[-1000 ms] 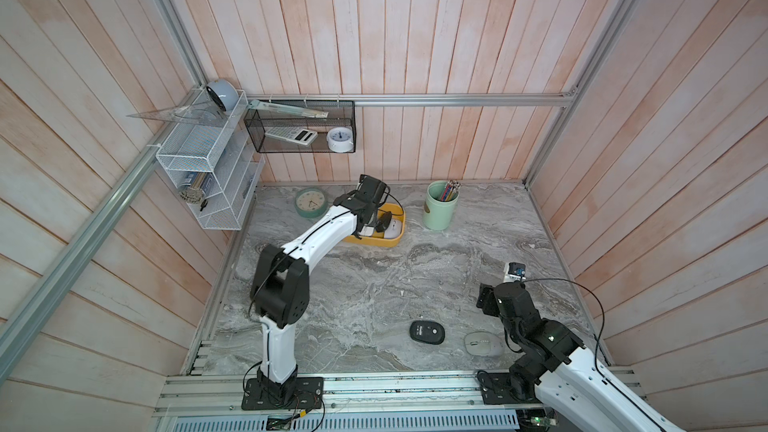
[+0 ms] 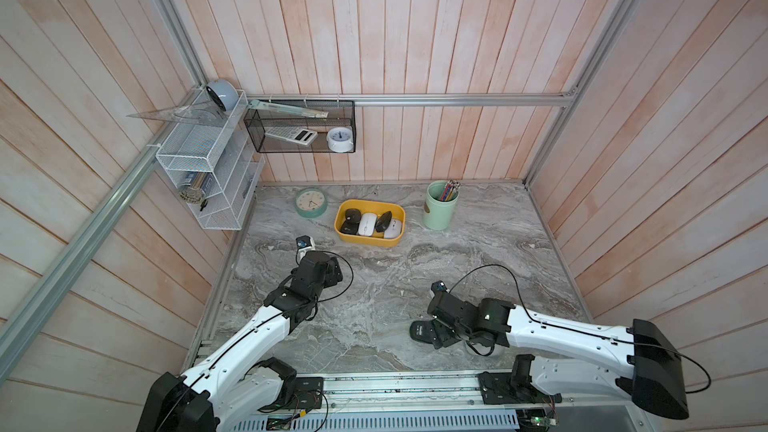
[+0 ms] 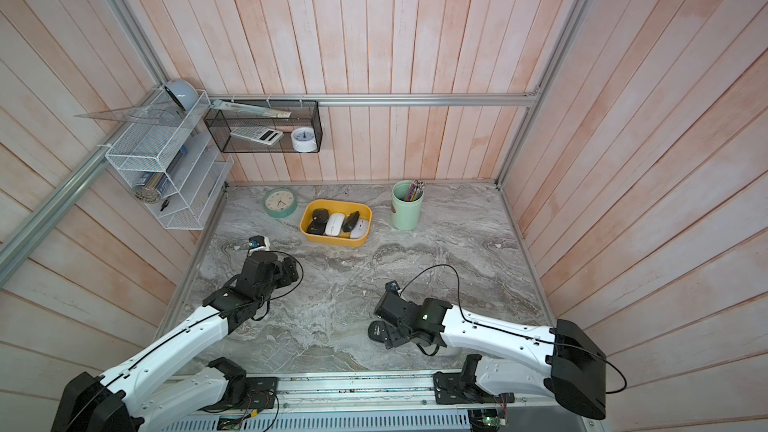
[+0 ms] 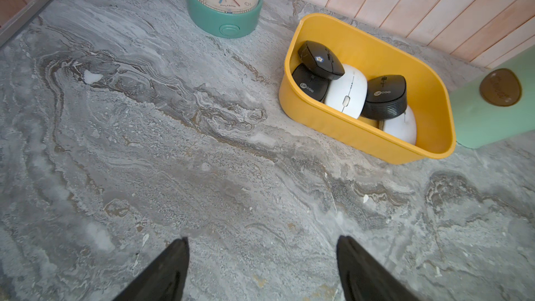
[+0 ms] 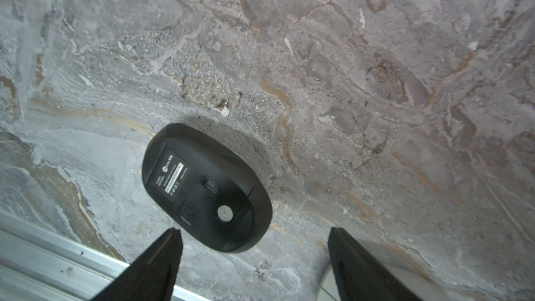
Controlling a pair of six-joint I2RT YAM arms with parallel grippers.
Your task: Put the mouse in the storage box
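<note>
An upside-down black mouse (image 5: 206, 189) lies on the marble table near the front rail; my open right gripper hangs over it, fingers on either side, nothing held. A pale mouse (image 5: 379, 278) is partly visible beside it at the frame's lower edge. The yellow storage box (image 4: 312, 111) holds several black and white mice. My left gripper is above the table in front of the box, fingers apart, nothing between them.
A green clock (image 2: 310, 201) sits left of the box, a mint pen cup (image 2: 438, 210) right of it. Wire shelves (image 2: 192, 144) hang at the back left. The table's middle is clear.
The left arm has drawn back from the box toward the front left. The right arm has swung left and now covers much of the black mouse in the top left view.
</note>
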